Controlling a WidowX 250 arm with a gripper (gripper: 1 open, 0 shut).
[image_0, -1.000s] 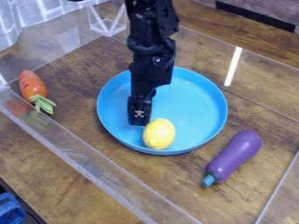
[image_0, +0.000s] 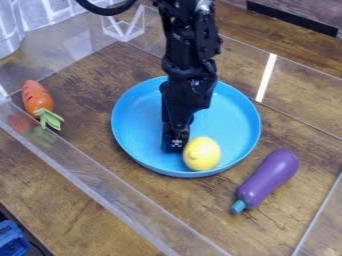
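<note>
My black gripper reaches down from the top of the view into the blue bowl, its tip low inside near the middle, just left of a yellow object, which looks like a toy potato or lemon. The fingertips are dark and overlap, so their state and anything between them are hard to make out.
A purple eggplant lies on the wooden table right of the bowl. An orange carrot lies at the left. A blue object is at the lower left corner, near a clear strip along the front left.
The gripper has shifted a little to the right within the bowl. The yellow object sits slightly further right than before.
</note>
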